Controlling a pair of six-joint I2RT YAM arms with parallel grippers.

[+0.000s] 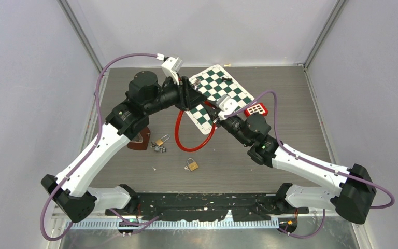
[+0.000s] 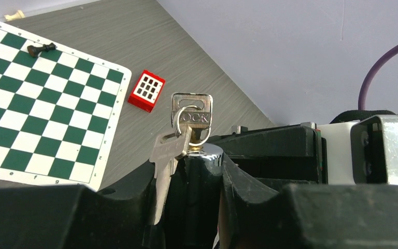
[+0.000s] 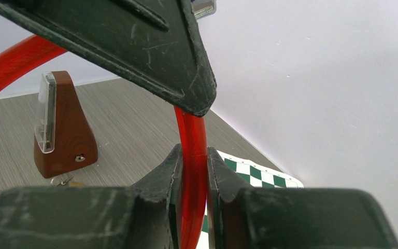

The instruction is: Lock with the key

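A red cable (image 1: 187,149) hangs in a loop below the two grippers in the top view. My left gripper is shut on the black lock body (image 2: 193,199), whose chrome end (image 2: 203,151) points up. One key (image 2: 195,110) stands upright at that chrome end, apparently in its keyhole, though its blade is hidden. From its ring (image 2: 179,122) a second key (image 2: 167,155) dangles over the side of the lock. My right gripper is shut on the red cable (image 3: 190,136), close to the left gripper. Where cable and lock meet cannot be seen clearly.
A green-and-white chessboard (image 1: 203,123) lies beneath the grippers, a red box (image 1: 256,109) to its right. Padlocks (image 1: 192,165) and a brown wooden object (image 1: 140,140) sit at the front left. The front right of the table is clear.
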